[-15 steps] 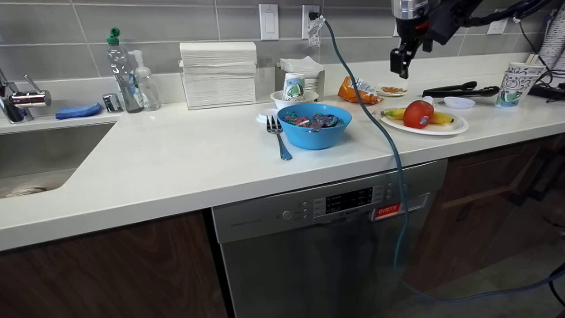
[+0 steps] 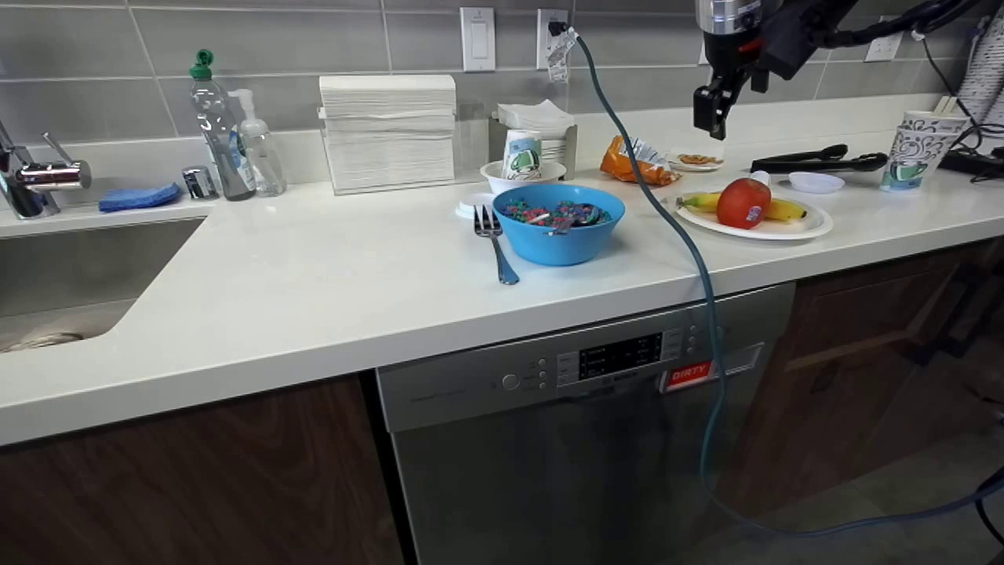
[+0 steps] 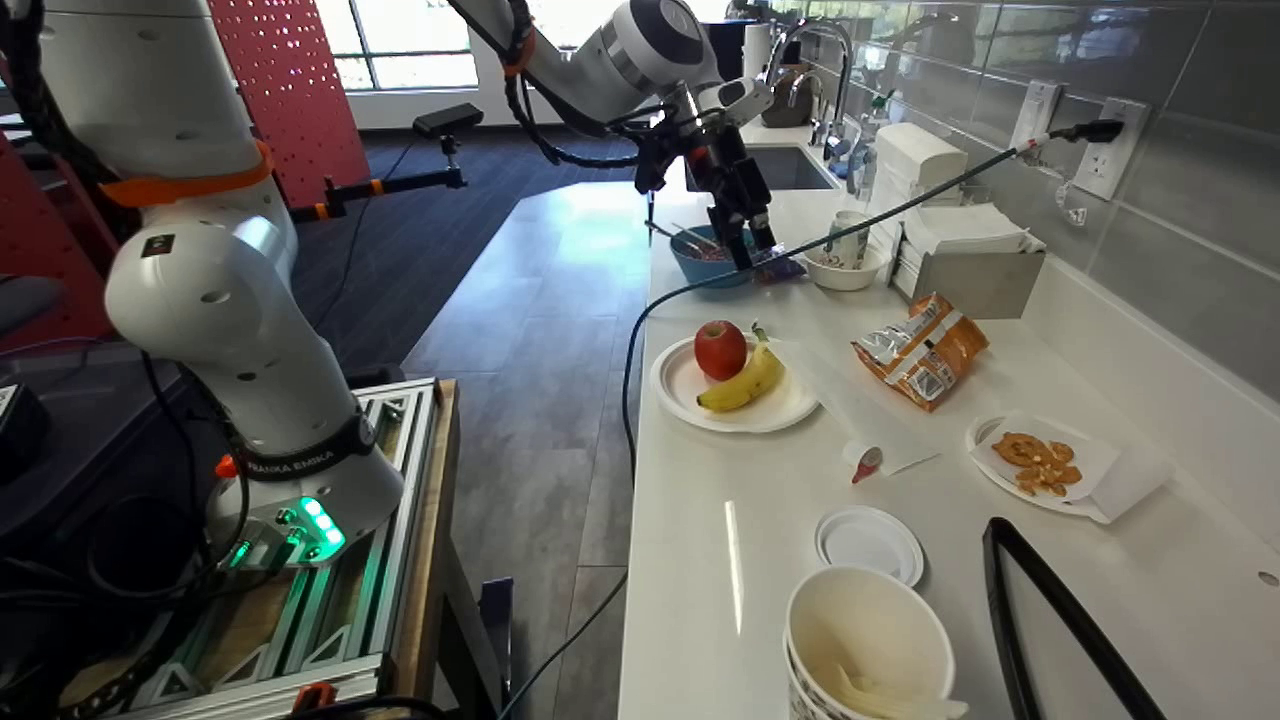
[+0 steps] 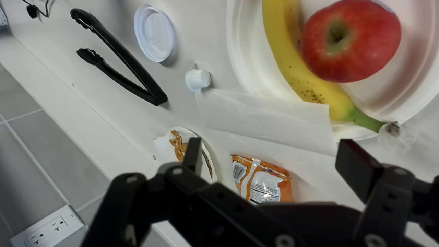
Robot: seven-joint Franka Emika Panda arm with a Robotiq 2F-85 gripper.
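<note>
High over the counter, my gripper stands open, its two black fingers wide apart with nothing held between them. Below it in the wrist view lie an orange snack bag (image 4: 263,181) and a small plate of pretzels (image 4: 208,158), partly hidden by a finger. A red apple (image 4: 349,41) and a yellow banana (image 4: 288,61) rest on a white plate (image 4: 242,45). In exterior view 1 the blue bowl (image 2: 559,246) holds colourful wrapped pieces, and a fork (image 2: 499,249) lies beside it.
A teal cable (image 2: 673,221) hangs from the wall outlet across the counter. Black tongs (image 4: 123,57), a white lid (image 4: 154,33) and a paper cup (image 2: 918,155) are towards the right. The sink (image 2: 75,273) is at the left; between it and the bowl the counter is bare.
</note>
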